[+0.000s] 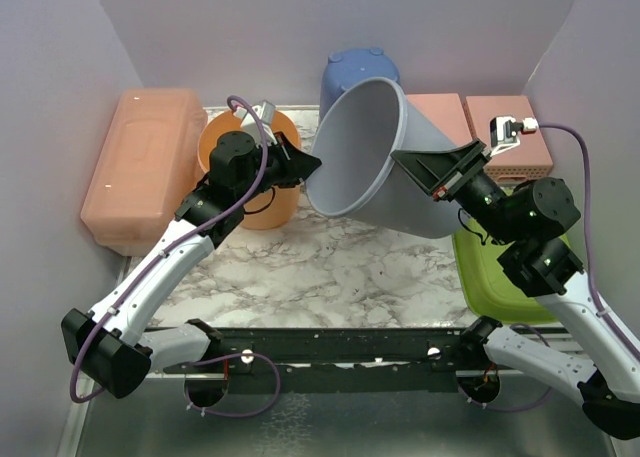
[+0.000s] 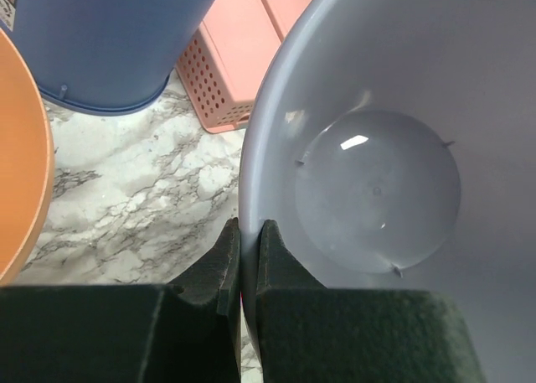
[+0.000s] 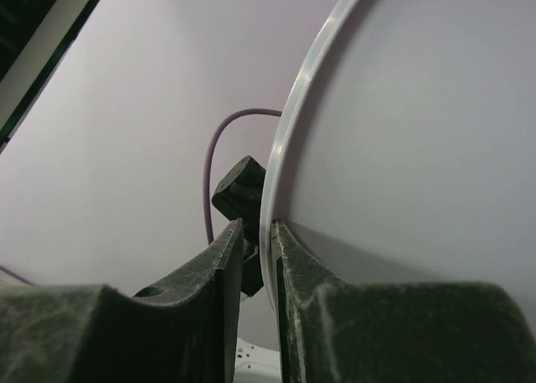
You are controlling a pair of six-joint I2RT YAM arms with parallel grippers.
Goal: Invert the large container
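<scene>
The large grey-lilac container (image 1: 430,207) is held aloft on its side between the two arms, its mouth tipped toward the left. My left gripper (image 1: 312,167) is shut on its rim, which runs between the fingertips in the left wrist view (image 2: 249,236); the smooth inner bottom shows there. My right gripper (image 1: 402,160) is at the upper right part of the rim; in the right wrist view its open fingers (image 3: 209,291) stand either side of the rim.
An orange bucket (image 1: 270,217) stands behind the left arm, a blue bucket (image 1: 350,67) at the back. Pink baskets (image 1: 500,117) sit back right, a pink box (image 1: 140,167) at left, a green tray (image 1: 490,287) at right. The front middle of the marble top (image 1: 310,277) is clear.
</scene>
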